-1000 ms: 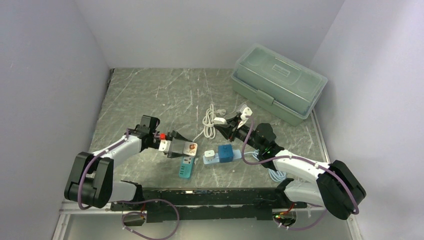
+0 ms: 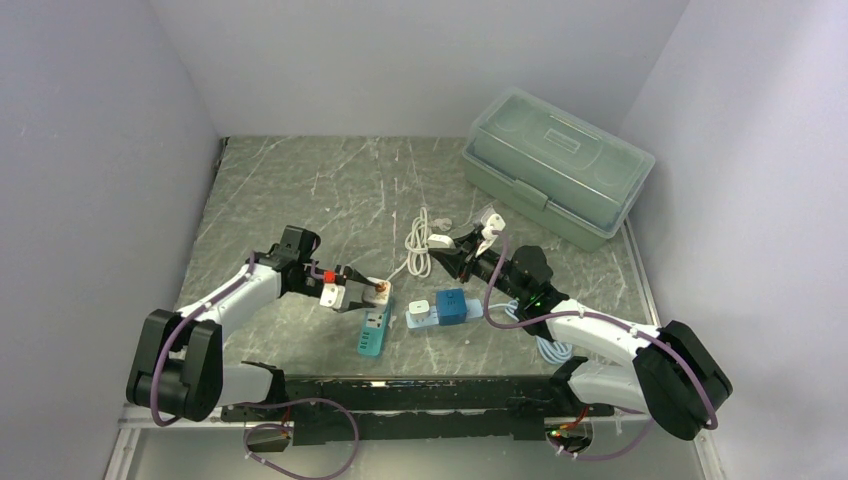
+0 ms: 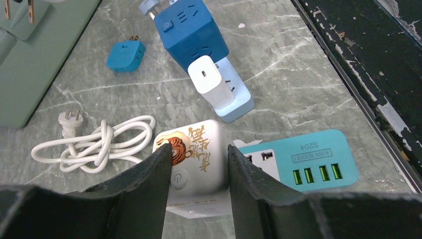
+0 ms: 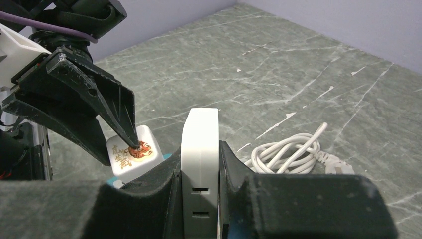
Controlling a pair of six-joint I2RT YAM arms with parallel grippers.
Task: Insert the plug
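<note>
A white cube plug with an orange sticker (image 2: 378,292) (image 3: 195,144) (image 4: 125,160) sits on the teal power strip (image 2: 370,338) (image 3: 312,157). My left gripper (image 2: 355,290) is around that cube, its fingertips at the near side; whether they grip it is unclear. My right gripper (image 2: 450,250) is shut on a white plug (image 4: 200,134), held raised above the table, up and right of the teal strip.
A light-blue strip (image 3: 240,99) carries a white plug (image 2: 420,308) and blue cube adapter (image 2: 451,306). A coiled white cable (image 2: 418,250) lies behind. A green box (image 2: 555,160) fills the back right; the back left is clear.
The left gripper has shifted slightly about the cube, its body moving a little up and back in the top view. The right gripper has held still.
</note>
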